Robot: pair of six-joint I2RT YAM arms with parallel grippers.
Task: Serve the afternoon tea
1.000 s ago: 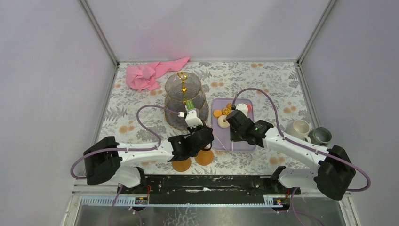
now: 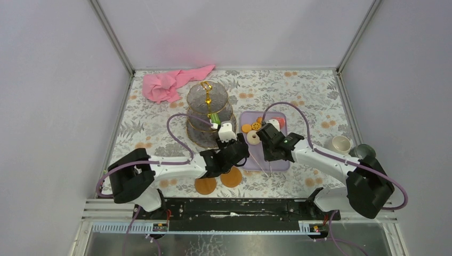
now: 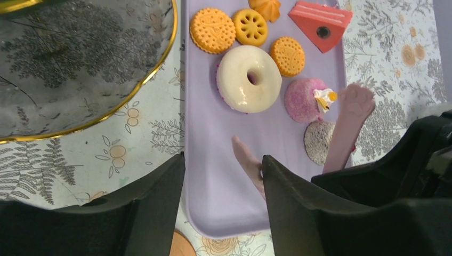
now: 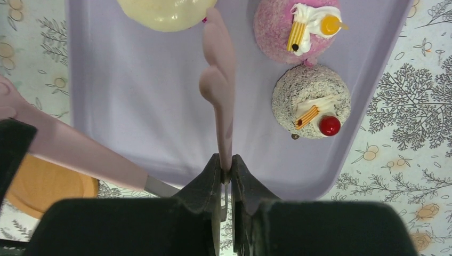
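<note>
My left gripper is part open over the lilac tray (image 3: pixel 208 213); in its view the pink paw-tipped tongs (image 3: pixel 246 160) show between and behind its fingers. My right gripper is shut on one pink paw tong arm (image 4: pixel 218 80); a second pink arm crosses at the left of that view. The tray holds a cream donut (image 3: pixel 240 74), several biscuits (image 3: pixel 210 29), a red cake slice (image 3: pixel 320 21), a pink cake (image 4: pixel 277 37) and a speckled cake (image 4: pixel 298 90) with a cherry.
A tiered gold-rimmed stand (image 2: pixel 205 96) is left of the tray, a pink cloth (image 2: pixel 160 85) behind it. Wooden coasters (image 2: pixel 205 185) lie in front; a cream cup (image 2: pixel 339 146) and a dark cup (image 2: pixel 365 152) stand at the right.
Both arms have shifted slightly: the left gripper to the right, with the right arm's rear joint moving inward. The pink tong arms over the tray have moved slightly right.
</note>
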